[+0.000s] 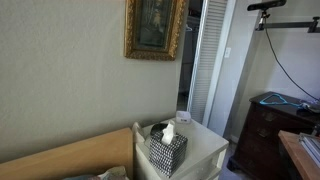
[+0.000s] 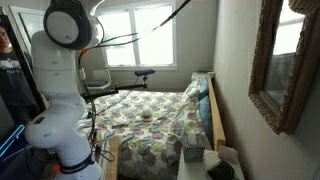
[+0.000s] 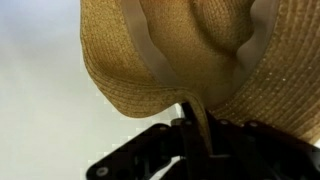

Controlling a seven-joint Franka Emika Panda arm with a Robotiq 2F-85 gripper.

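Observation:
A tan woven hat-like item with a paler band fills the upper part of the wrist view. My gripper reaches up from the bottom edge, shut on a fold of the woven item's edge. The pinched fold runs down between the black fingers. Most of the item's outline lies outside the frame. Neither exterior view shows the gripper; only part of the white arm stands at the left of the second one.
A patterned tissue box sits on a white cabinet, with a dark object behind it. A bed with a floral cover lies beyond. A framed picture hangs on the wall. A dark dresser stands at the right.

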